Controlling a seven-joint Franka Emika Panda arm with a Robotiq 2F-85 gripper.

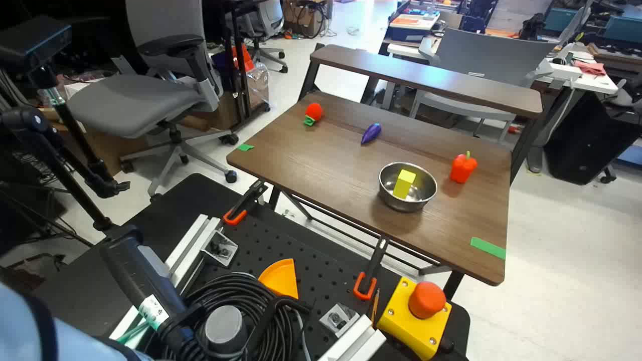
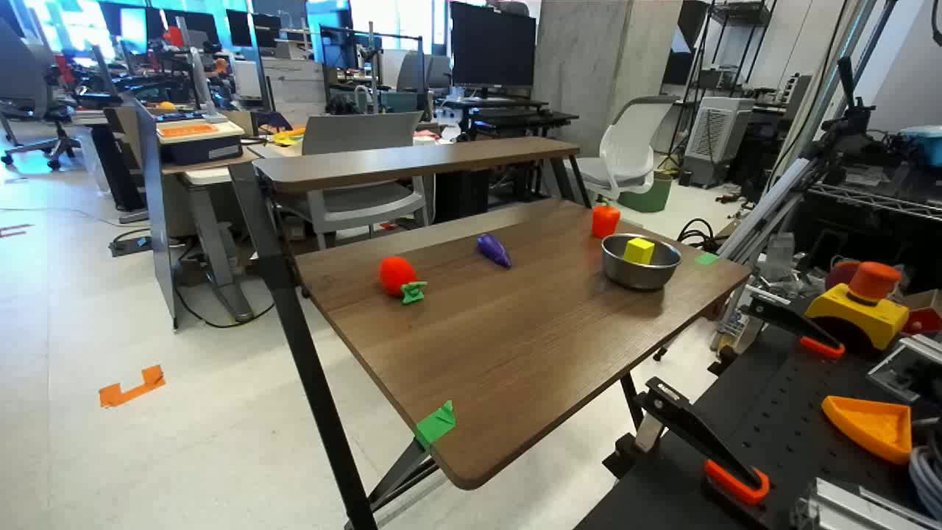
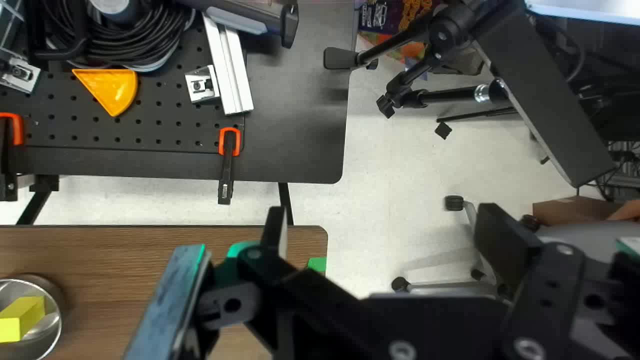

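On the brown table a metal bowl [image 1: 425, 190] holds a yellow block [image 1: 404, 182], which leans up inside it. A red-orange pepper [image 1: 462, 168] with a green stem stands beside the bowl, not touching it. Toward the back of the tabletop lies a purple eggplant [image 2: 492, 249]. Further along rests a round red vegetable [image 2: 397, 274] with green leaves, at the other end from the bowl. My gripper appears in the wrist view, its fingers spread wide open with nothing between them. Both exterior views leave the gripper out of sight.
A raised shelf [image 1: 421, 78] runs along the table's back edge. Green tape [image 1: 488, 247] marks the near corners. Beside the table, a black pegboard bench [image 3: 168, 129] carries orange-tipped clamps, coiled cables and a yellow emergency-stop box [image 1: 415, 319]. Much of the tabletop's middle is bare.
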